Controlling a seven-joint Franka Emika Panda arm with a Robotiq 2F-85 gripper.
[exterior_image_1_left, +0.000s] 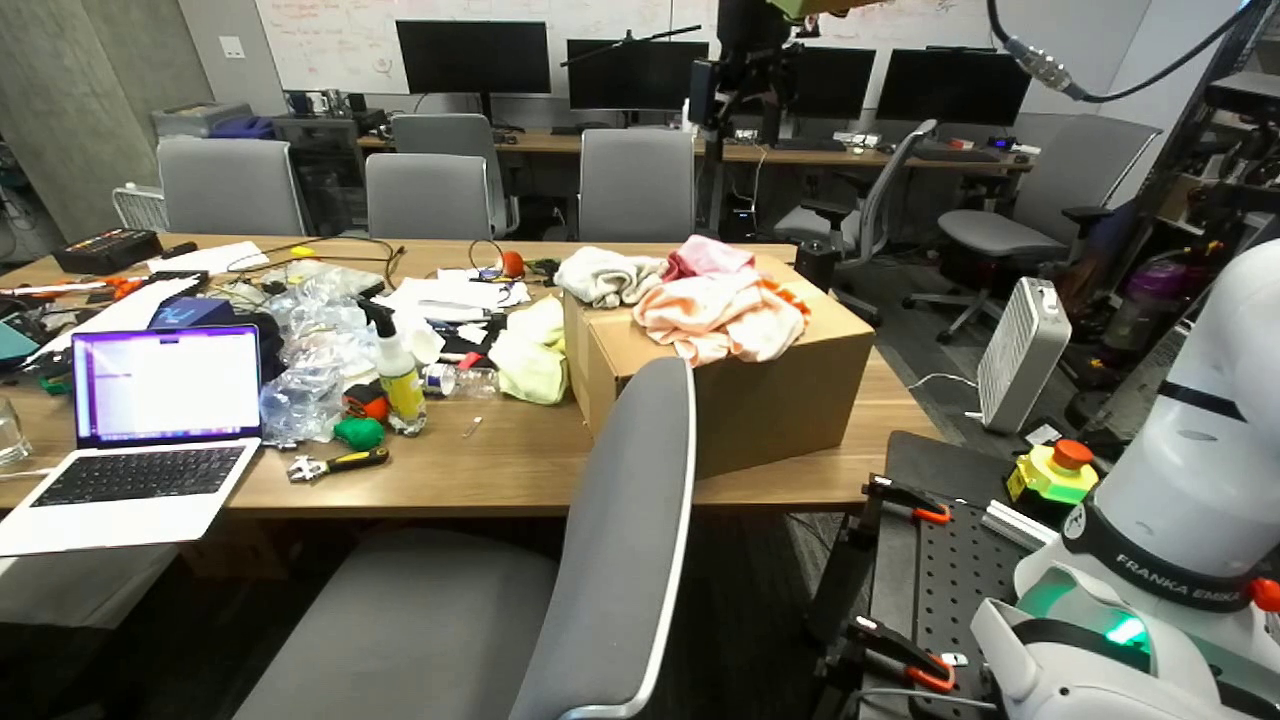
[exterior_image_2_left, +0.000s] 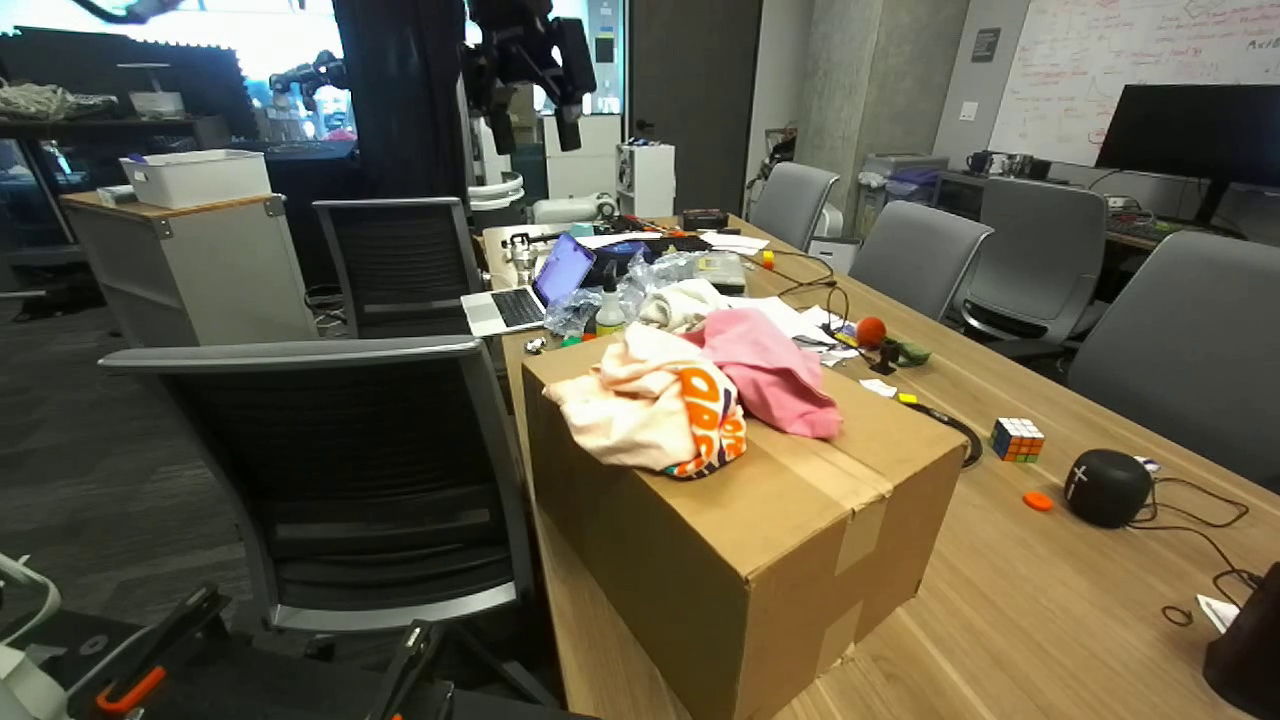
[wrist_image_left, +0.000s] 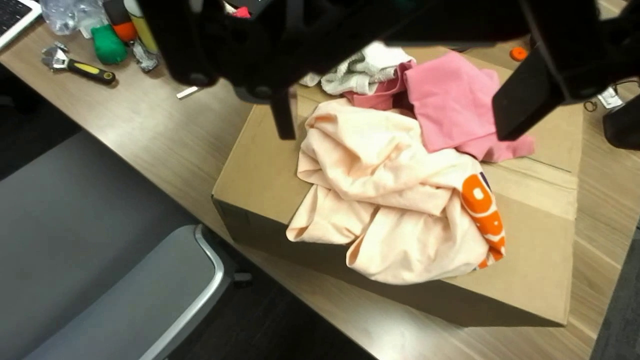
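My gripper (exterior_image_2_left: 537, 138) hangs open in the air, well above the cardboard box (exterior_image_2_left: 672, 552), with nothing between its fingers. In the wrist view its two dark fingers (wrist_image_left: 528, 93) stand wide apart over the cloths. A crumpled peach cloth with orange lettering (wrist_image_left: 384, 180) lies on the box's top and droops over one edge. Against it lies a pink cloth (wrist_image_left: 453, 105). Beyond these sits a greyish-white cloth (exterior_image_1_left: 606, 276), also on the box. A pale yellow cloth (exterior_image_1_left: 531, 350) rests on the table beside the box.
A chair back (exterior_image_1_left: 630, 528) rises close in front of the box. Left on the table are a laptop (exterior_image_1_left: 166, 396), a spray bottle (exterior_image_1_left: 398, 372), a wrench (exterior_image_1_left: 338, 464) and plastic wrap. A Rubik's cube (exterior_image_2_left: 1017, 439) and black speaker (exterior_image_2_left: 1106, 487) stand on the box's other side.
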